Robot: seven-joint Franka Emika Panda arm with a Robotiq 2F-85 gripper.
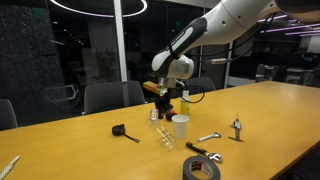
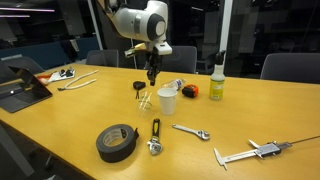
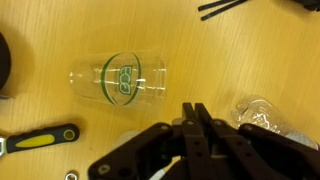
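Note:
My gripper hangs above the table with its two fingers close together. It looks shut, and nothing can be made out between the fingertips. In the wrist view a clear plastic cup [image 3: 120, 80] with a green logo lies on its side, ahead and left of the fingers. The same clear cup [image 2: 146, 103] shows in exterior view 2 beside an upright white cup [image 2: 168, 100], below the gripper [image 2: 152, 78]. At the wrist view's right is a clear crinkled item [image 3: 265, 115], partly hidden by the gripper.
Around the cups are a black tape roll [image 2: 117, 142], an adjustable wrench [image 2: 155, 138], a silver wrench [image 2: 190, 131] and a caliper [image 2: 262, 150]. A spray bottle [image 2: 217, 80] stands behind them. The table [image 1: 70, 150] has free room at left.

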